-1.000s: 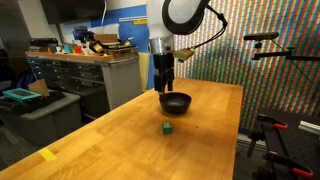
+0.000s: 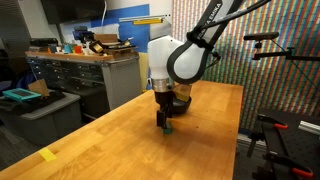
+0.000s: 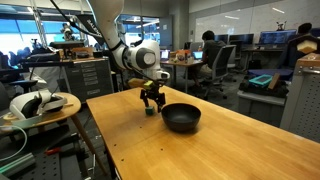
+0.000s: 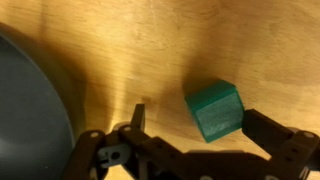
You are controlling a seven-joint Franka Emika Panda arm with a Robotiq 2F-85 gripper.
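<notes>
A small green block (image 4: 214,110) rests on the wooden table, tilted in the wrist view and close against my right finger (image 4: 266,132). My gripper is open and low over the table, its left finger (image 4: 138,117) well apart from the block. Exterior view 1 shows the block (image 2: 168,129) just under the fingertips. From the other side, the block (image 3: 149,111) also appears at the gripper (image 3: 153,106). Whether the right finger touches the block, I cannot tell for sure.
A dark round bowl (image 3: 181,117) stands beside the gripper; its rim fills the left of the wrist view (image 4: 40,90). The table (image 2: 110,150) is otherwise largely clear. A yellow mark (image 2: 47,154) lies near its left edge.
My gripper has come down from above and beside the bowl to the green block. The arm now partly covers the bowl in exterior view 1. The block shows no clear shift.
</notes>
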